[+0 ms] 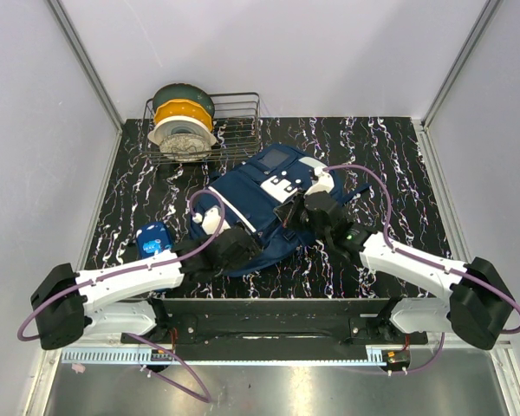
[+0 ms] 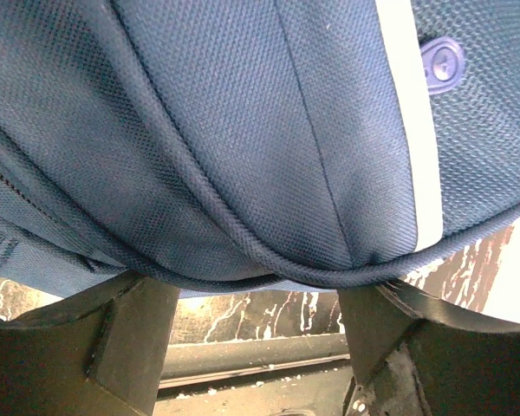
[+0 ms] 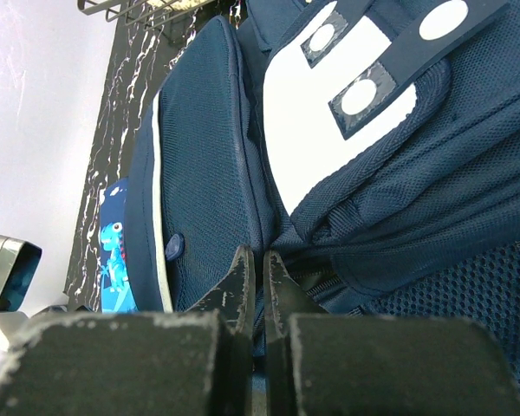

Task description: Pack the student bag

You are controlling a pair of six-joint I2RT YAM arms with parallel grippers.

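The navy student bag [image 1: 260,186] lies flat on the black marbled mat, white patches on top. My left gripper [image 1: 250,244] is at its lower front edge; in the left wrist view its fingers stand apart below the fabric rim [image 2: 329,273], with no clear hold visible. My right gripper [image 1: 288,212] is on the bag's middle; in the right wrist view it is shut at a fold [image 3: 251,217], with at most a thin bit of fabric at the tips. A blue case with a dinosaur print [image 1: 154,240] lies to the left.
A wire dish rack [image 1: 234,130] with several plates stands at the back left. The mat is bare at the right [image 1: 399,199] and along the left behind the blue case. Walls border both sides.
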